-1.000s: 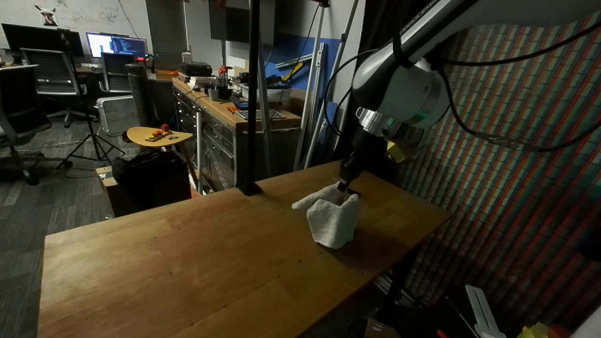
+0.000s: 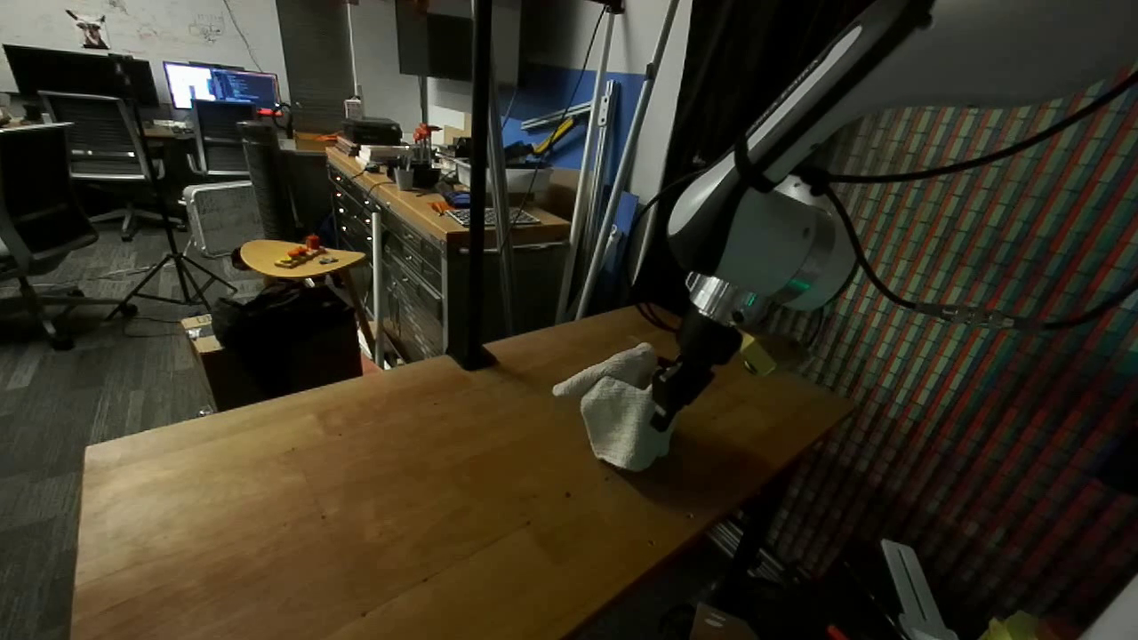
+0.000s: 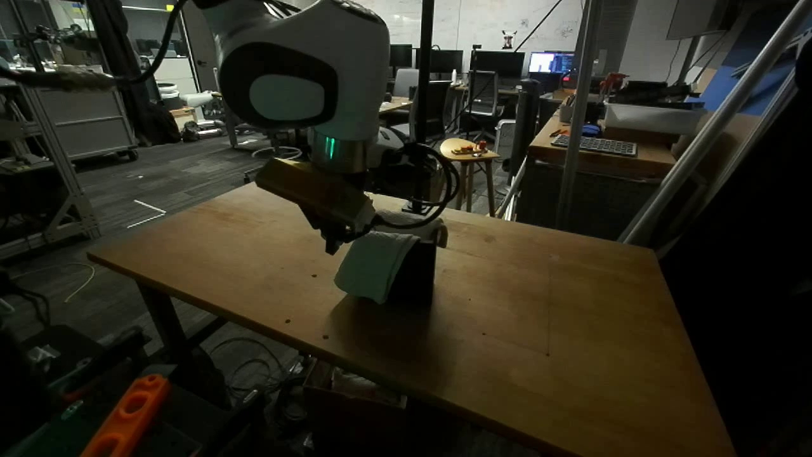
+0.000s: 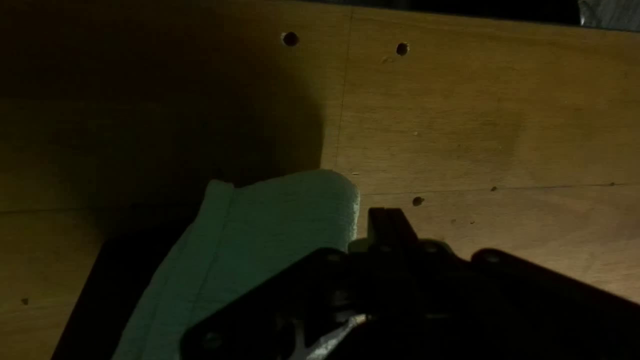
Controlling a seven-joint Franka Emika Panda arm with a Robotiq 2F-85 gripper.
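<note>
A pale cloth (image 2: 624, 418) hangs over a black box (image 3: 416, 275) on the wooden table. In exterior view 2 one end of the cloth (image 3: 373, 265) covers the box's side, and part of the box stays bare. My gripper (image 2: 659, 416) points down close beside the cloth, at about the height of its upper part. From the wrist, the fingertips (image 4: 385, 217) appear together just right of the cloth's edge (image 4: 288, 210). Nothing shows between them. Whether the fingers touch the cloth, I cannot tell.
The wooden table (image 2: 352, 501) is otherwise bare, with wide free room away from the box. A black post (image 2: 476, 213) rises at the table's far edge. Behind it stands a workbench (image 2: 512, 229) with clutter.
My gripper has come down and toward the table's near edge, from over the top of the cloth to beside it. The cloth and box look unmoved.
</note>
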